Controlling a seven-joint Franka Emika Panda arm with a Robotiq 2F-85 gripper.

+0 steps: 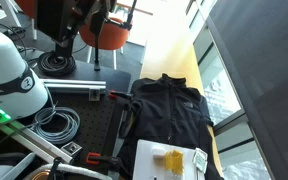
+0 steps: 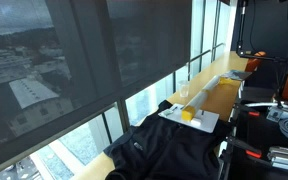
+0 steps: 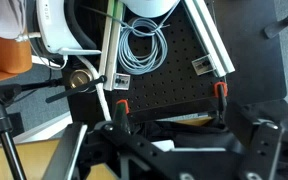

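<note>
A black jacket [image 1: 169, 108] lies spread on the table in exterior view 1; in exterior view 2 the dark cloth [image 2: 164, 148] covers the near part of the table. Beside it is a white sheet or board [image 1: 146, 163] with a yellow object [image 1: 172, 161] on it, also visible as a yellow shape [image 2: 190, 113] in exterior view 2. In the wrist view my gripper is open, its dark fingers wide apart at the lower edge. Nothing shows between them. The gripper hangs over the robot's base side, away from the jacket.
Below the wrist camera are a coiled grey cable [image 3: 142, 47] and a black perforated base plate [image 3: 174, 80] with metal rails. Orange chairs [image 1: 106, 36] stand behind the base. Bare wooden table [image 1: 169, 45] extends beyond the jacket, with a window wall alongside.
</note>
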